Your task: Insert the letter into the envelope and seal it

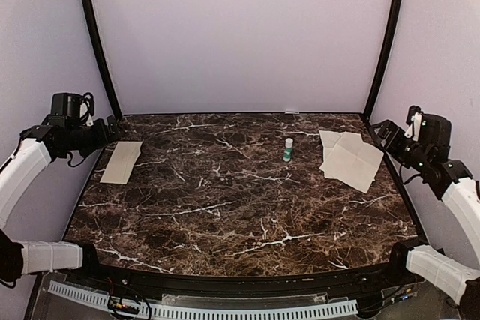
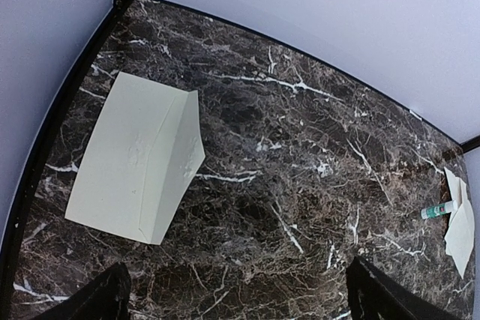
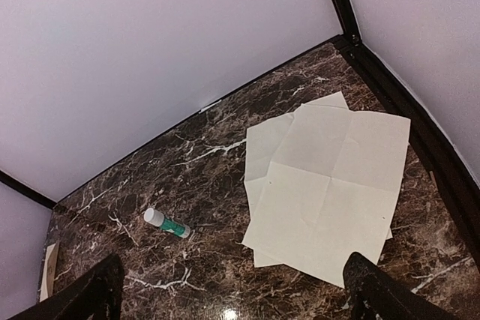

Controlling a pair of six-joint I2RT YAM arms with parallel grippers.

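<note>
An envelope with its flap partly raised (image 1: 120,162) (image 2: 127,155) lies at the table's left, beneath my left gripper (image 1: 105,129), which hangs open and empty above it. Creased white letter sheets (image 1: 352,159) (image 3: 322,200) overlap flat at the right, under my open, empty right gripper (image 1: 388,133). Right of the table's centre a green glue stick with a white cap (image 1: 287,151) (image 3: 166,222) stands upright, apart from the paper.
The marble-patterned table (image 1: 225,207) is bare across its middle and front. Pale walls (image 1: 240,35) enclose it at back and both sides, with dark edge strips.
</note>
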